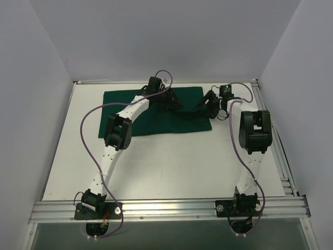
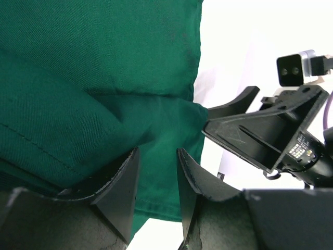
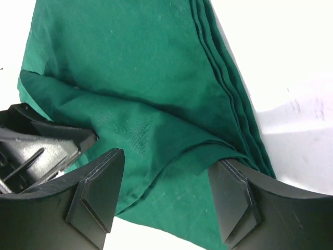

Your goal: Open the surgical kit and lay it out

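Note:
A dark green cloth (image 1: 151,126) lies spread across the back of the table, with one raised fold running toward its right edge. In the left wrist view, my left gripper stands parted over the cloth, with mostly green fabric and a little white table visible beyond the gap. My right gripper is wide apart at the cloth's right side. The folded-up layer (image 3: 208,151) passes between its fingers, and the right fingertip is partly tucked under the fold's edge. Neither gripper is closed on fabric. Whatever lies beneath the cloth is hidden.
Bare white table (image 1: 171,166) is free in front of the cloth and along its right side. The two grippers work close together, each showing at the edge of the other's wrist view. Metal rails (image 1: 166,205) border the front.

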